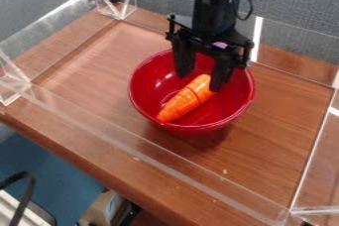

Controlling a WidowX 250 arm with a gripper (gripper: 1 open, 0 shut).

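Note:
An orange toy carrot [185, 99] lies inside a red bowl [223, 111] on the wooden table, angled from lower left to upper right. My black gripper [201, 61] hangs over the bowl's back part, its two fingers apart and reaching down near the carrot's upper end, with nothing visibly held between them.
Clear plastic walls [133, 161] border the wooden table [79, 86]. The table's left part and the area right of the bowl are clear. A blue floor and some equipment show beyond the lower left edge.

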